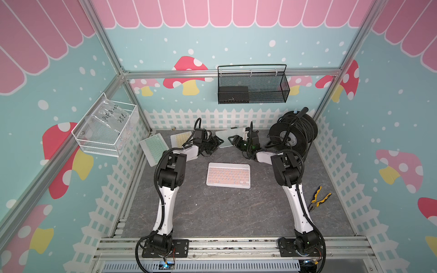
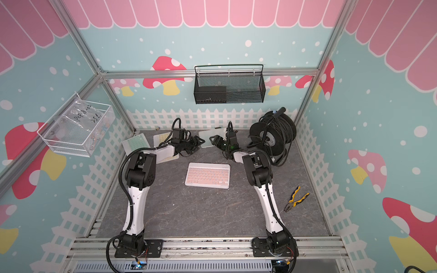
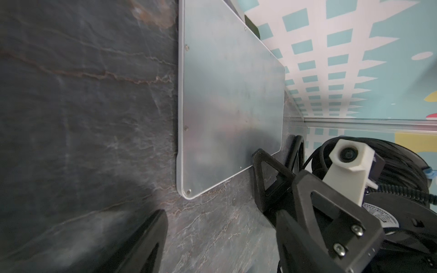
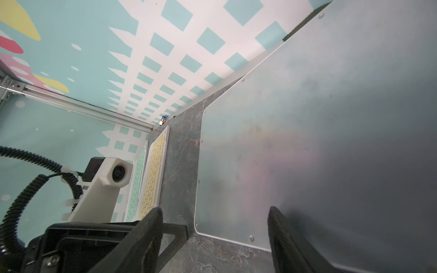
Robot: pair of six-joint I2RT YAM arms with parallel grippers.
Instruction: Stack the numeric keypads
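A flat silver panel with small screws lies at the back middle, between my grippers, which are low beside it. My left gripper is part open near one corner, nothing between its fingers. My right gripper is open by the panel's edge, holding nothing. Three keyboards show: a mint one at the far left, a yellow one partly behind my left gripper, and a white one with pink keys in the middle.
A cable reel fills the back right. Yellow pliers lie at the front right. A black wire basket and a white one hang on the walls. The front middle table is clear.
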